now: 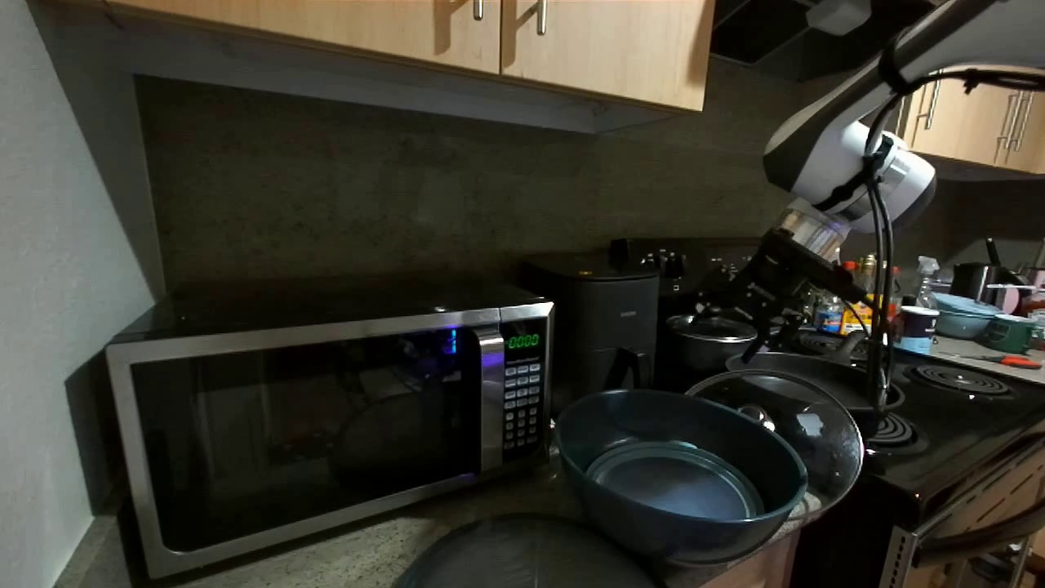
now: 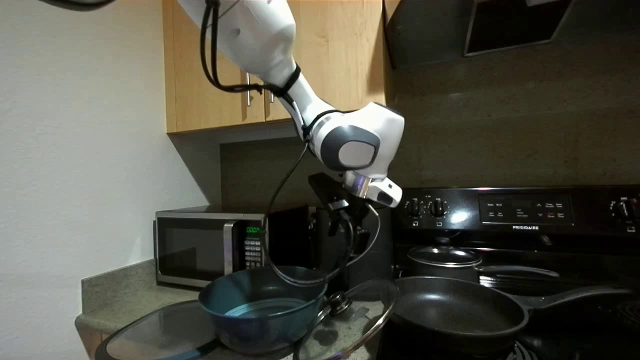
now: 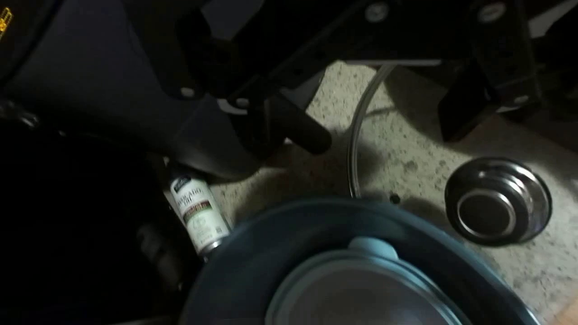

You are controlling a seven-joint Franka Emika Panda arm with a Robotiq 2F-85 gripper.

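My gripper is open, its dark fingers (image 3: 303,129) well apart and nothing between them. In exterior view 1 the gripper (image 1: 730,323) hangs tilted in front of the stove, beyond the blue bowl and the glass lid (image 1: 828,431). Below it in the wrist view are the lid's steel knob (image 3: 498,201) and part of its rim. The large blue bowl (image 2: 264,327) stands on the counter with a smaller lidded container (image 1: 676,480) inside. A black air fryer (image 1: 609,314) stands just left of the gripper; its handle is dark and hard to make out.
The microwave (image 1: 313,431) stands shut at left. An avocado oil can (image 3: 200,214) is between air fryer and bowl. On the stove are a frying pan (image 2: 450,306) and a lidded pot (image 2: 444,258). Another lid (image 2: 168,333) lies at the counter front. Space above the bowl is free.
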